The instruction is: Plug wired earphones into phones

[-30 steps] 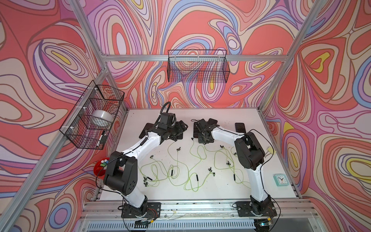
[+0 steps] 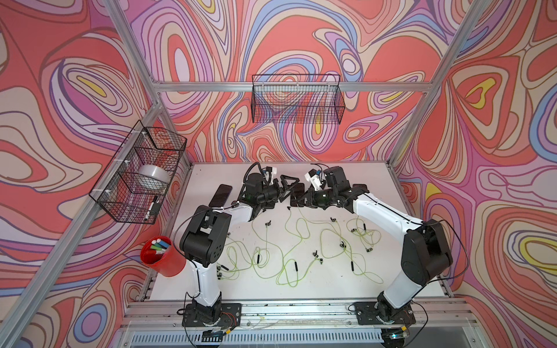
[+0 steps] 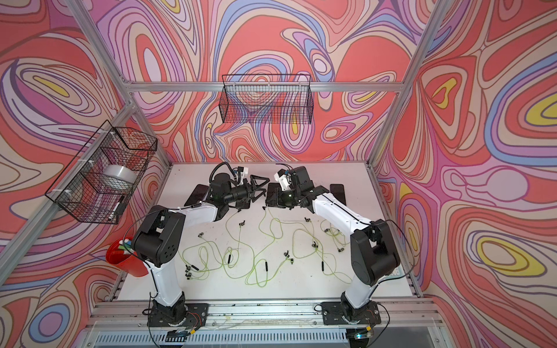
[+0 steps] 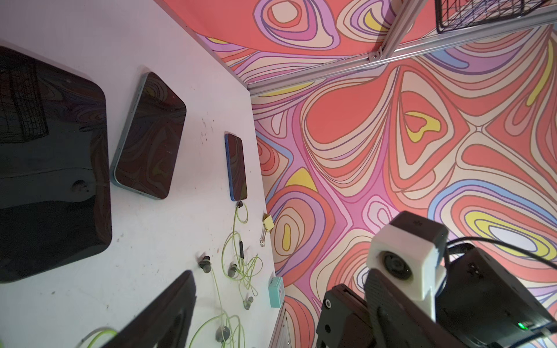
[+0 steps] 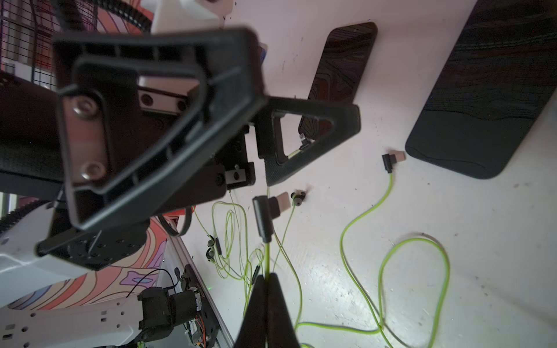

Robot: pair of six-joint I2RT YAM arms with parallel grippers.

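My right gripper is shut on a thin green earphone cable, right below its black angled plug [image 5: 263, 217]; the plug's pale metal tip sticks out to the side. Close by, the spread fingers of my left gripper hold nothing; in the right wrist view its fingers [image 5: 342, 124] loom beside the plug. A dark phone [image 5: 342, 63] has a plug at its lower end, partly behind one finger. A larger phone [image 5: 487, 98] lies with a separate loose plug [image 5: 393, 159] near its corner. In the left wrist view a blue-edged phone [image 4: 236, 168] has a cable at its lower edge.
Green cables [image 2: 290, 266] with earbuds and black sliders tangle across the front of the table. A red cup of pens [image 2: 162, 255] stands at the left edge. Wire baskets [image 2: 298, 101] hang at the back and left.
Both arms have shifted: the left gripper has moved right toward the centre. The two grippers now face each other more closely than a second ago.
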